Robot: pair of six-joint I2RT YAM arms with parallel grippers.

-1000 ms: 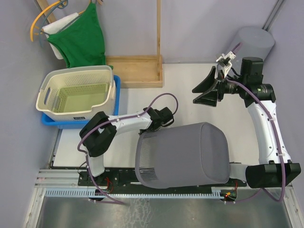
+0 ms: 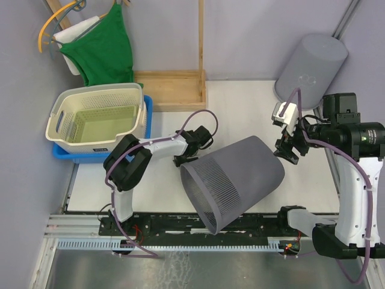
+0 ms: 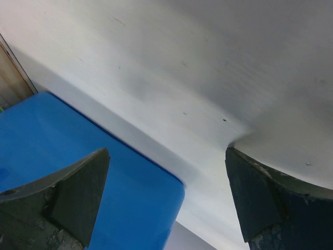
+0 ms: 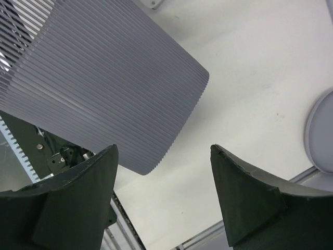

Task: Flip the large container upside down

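The large grey container [image 2: 240, 168] lies tipped on its side at the table's front. Its open rim faces front-left and overhangs the table edge, and its slotted wall is turned up. My left gripper [image 2: 183, 161] is just behind the rim at the left end, low over the table; whether it touches cannot be told. In the left wrist view its fingers are open, with nothing between the fingers. Close to the container's right end, my right gripper [image 2: 285, 153] hangs open and empty. The right wrist view shows the container's ribbed grey side [image 4: 119, 99] beyond the fingers [image 4: 88, 192].
A white basket [image 2: 90, 144] sits in a blue bin [image 2: 148, 114] at the left. A grey bin [image 2: 313, 60] stands in the far right corner. Green cloth [image 2: 105, 51] hangs above a wooden frame [image 2: 171, 81] at the back. The table's back middle [image 2: 237, 108] is bare.
The container has rolled and swung round: its rim now faces front-left, its far end has turned toward the back. My right gripper has moved right and down. The left arm has hardly moved.
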